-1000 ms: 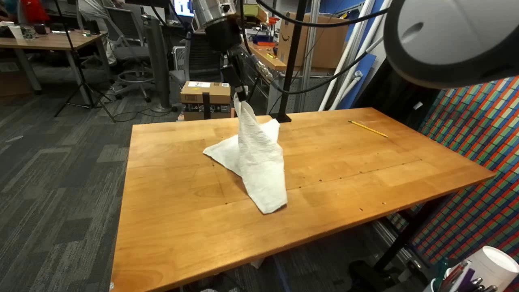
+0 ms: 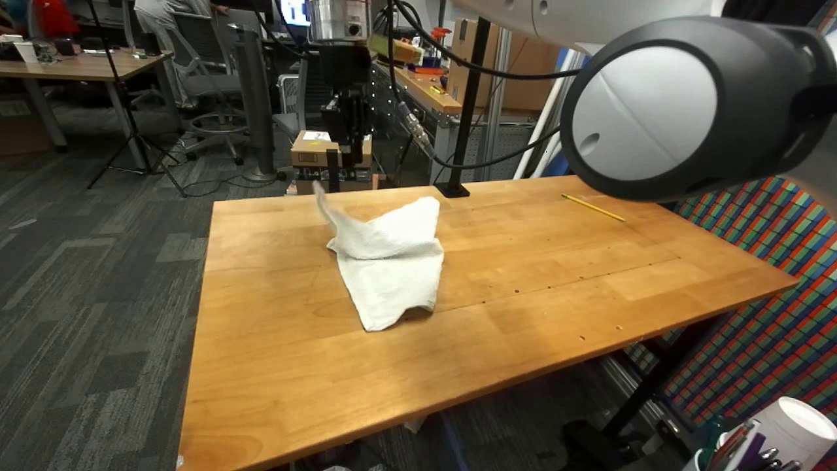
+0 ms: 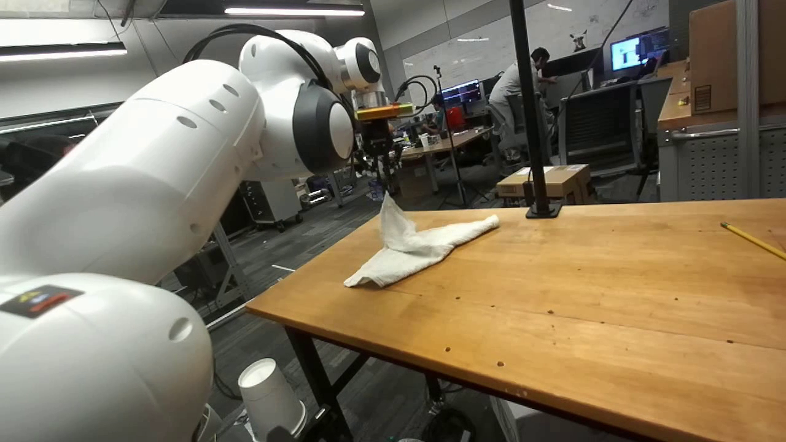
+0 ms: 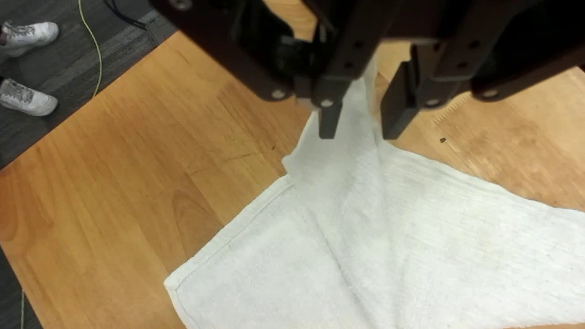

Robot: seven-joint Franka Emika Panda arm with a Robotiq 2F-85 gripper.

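Note:
A white cloth [image 2: 392, 267] lies crumpled on the wooden table [image 2: 259, 337], one corner standing up in the air and blurred in exterior view 1. My gripper [image 2: 357, 157] hangs pointing down above the table's far edge, apart from that raised corner. In exterior view 2 the gripper [image 3: 385, 188] is just above the peak of the cloth [image 3: 396, 224]. Seen from the wrist, the fingers of the gripper stand apart, with the raised fold of the cloth [image 4: 351, 181] passing behind the gap, not pinched.
A yellow pencil [image 2: 593, 207] lies near the back right of the table. A black post [image 2: 463, 118] rises from the far edge, right of the cloth. The table's front is clear.
The gripper has opened and moved left, turning upright. The cloth's lifted peak, at the fingertips a second ago, is now lower and leans left; its front corner is farther left.

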